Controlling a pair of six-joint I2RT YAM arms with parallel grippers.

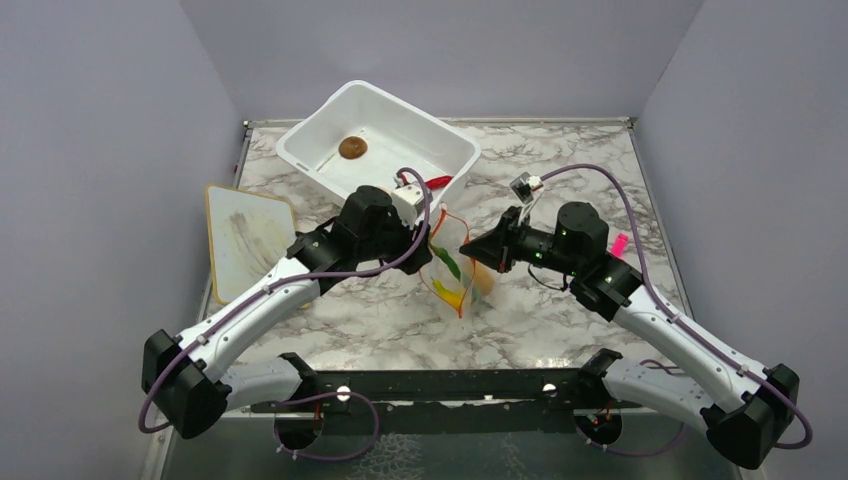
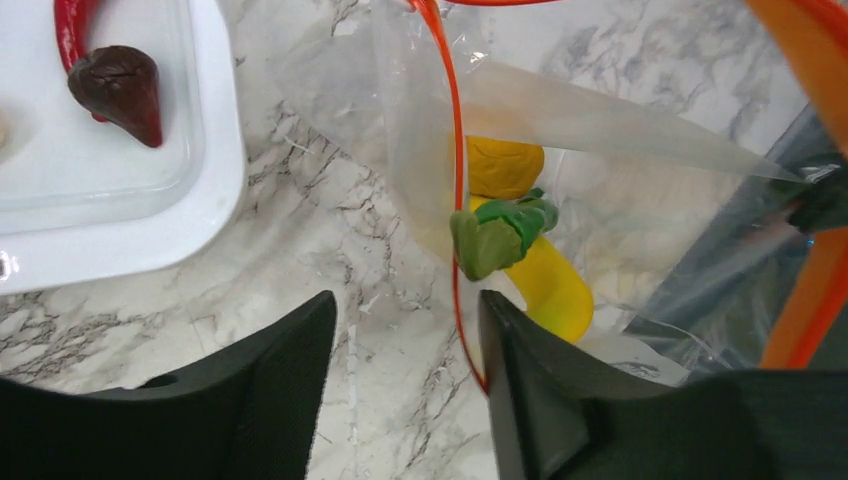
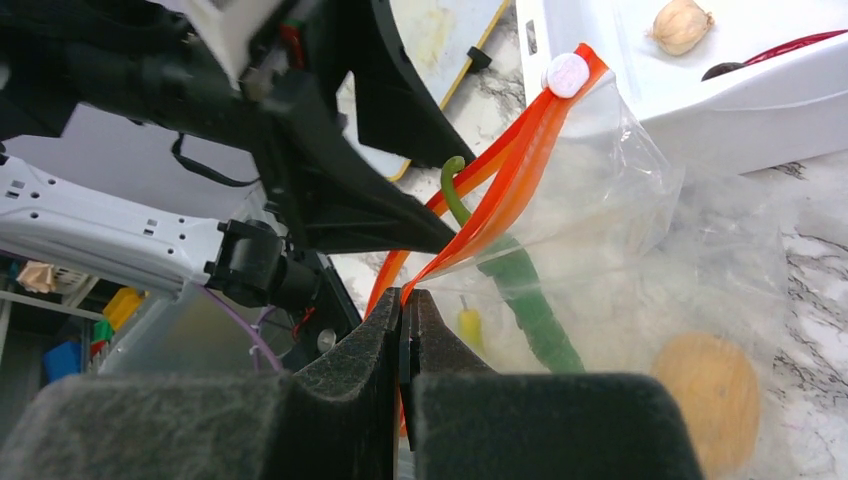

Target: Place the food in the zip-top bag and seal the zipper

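The clear zip bag [image 3: 720,250] with orange zipper stands on the table, holding a green pepper [image 3: 530,300], a yellow food piece [image 2: 555,300] and a round tan item [image 3: 705,390]. My right gripper is shut on the bag's edge at the zipper. My left gripper is part open at the bag's other side, the red zipper edge running beside its right finger; in the right wrist view its fingers straddle the pepper's stem near the bag mouth.
A white bin [image 1: 300,150] behind holds a brown item [image 1: 352,147], red chilli [image 1: 438,182] and a garlic bulb [image 3: 680,25]. A board [image 1: 240,245] lies at left, a pink object [image 1: 619,245] at right.
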